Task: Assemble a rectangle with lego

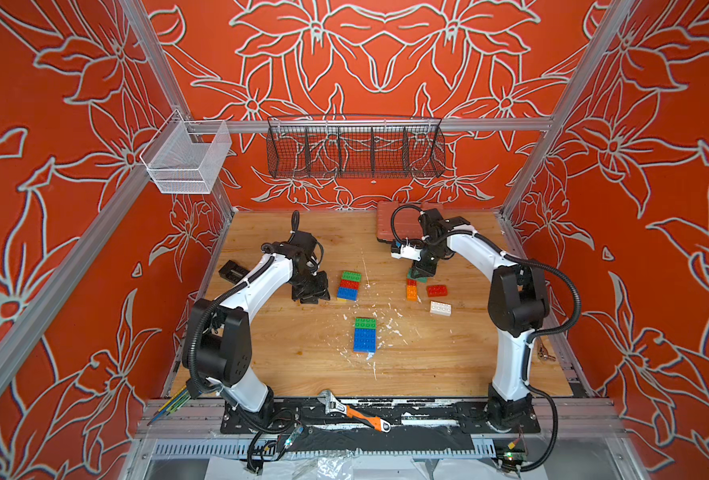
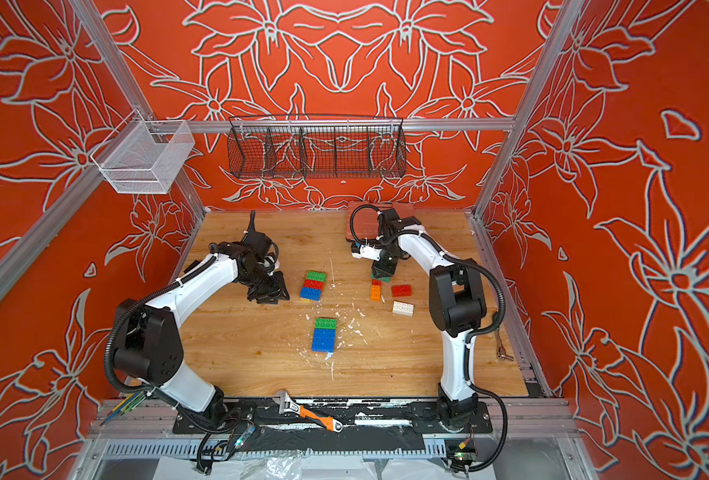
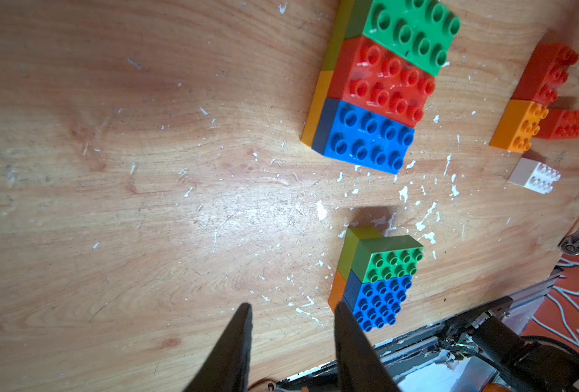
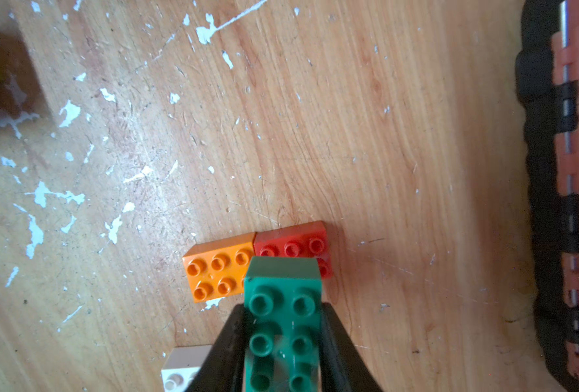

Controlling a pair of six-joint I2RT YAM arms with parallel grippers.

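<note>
My right gripper is shut on a teal brick, held above an orange brick that touches a red brick end to end. The teal brick covers part of both. A second red brick and a white brick lie to their right. Left of centre is a stack topped green, red and blue, over a yellow layer. Nearer the front sits another stack, green and blue on top. My left gripper stands open and empty, left of the stacks.
A red case lies at the back, behind the right arm. A black item rests at the left. The wrench is on the front rail. Bare wood lies between the two groups of bricks.
</note>
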